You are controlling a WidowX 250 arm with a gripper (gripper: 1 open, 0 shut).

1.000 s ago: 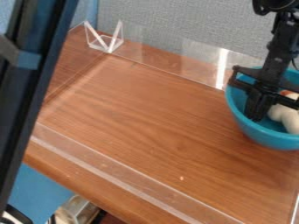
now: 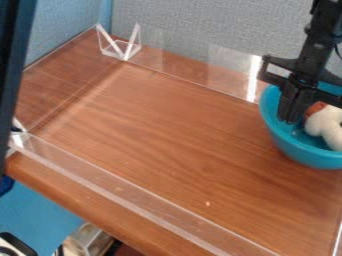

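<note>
My black gripper (image 2: 294, 105) reaches down from the upper right into a blue bowl (image 2: 301, 150) at the right edge of the wooden surface. Its fingers appear shut; I see nothing clearly held between them. A pale, rounded object with a red-orange part (image 2: 325, 126) lies in the bowl, just right of the fingertips, partly cut off by the frame edge.
The wooden surface (image 2: 174, 170) is clear left of the bowl. Clear plastic edging runs along its back and front, with a white bracket (image 2: 119, 45) at the back left. A dark vertical frame (image 2: 14, 60) stands at the far left.
My gripper has risen a little and shifted slightly left, showing more of the pale object and its red part. The dark frame at the left has moved further out of view.
</note>
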